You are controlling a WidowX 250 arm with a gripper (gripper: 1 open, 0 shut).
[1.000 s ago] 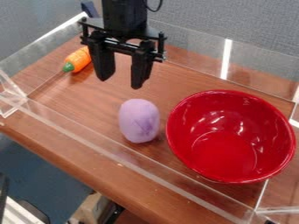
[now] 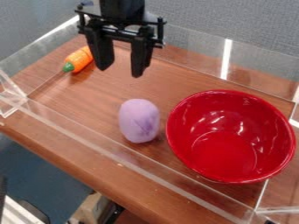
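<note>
A black gripper [image 2: 121, 63] hangs open over the back of the wooden table, empty between its two fingers. Below it, a purple egg-shaped object [image 2: 139, 121] rests on the wood. Right of that is a large red bowl [image 2: 230, 138], empty inside. An orange toy carrot [image 2: 79, 59] with a green end lies at the back left.
Clear plastic walls border the wooden surface [image 2: 82, 101] on its sides. Free wood lies between the carrot and the purple object. The floor and some pale items show beyond the front left edge.
The gripper rose slightly, staying open. The objects on the table have not moved.
</note>
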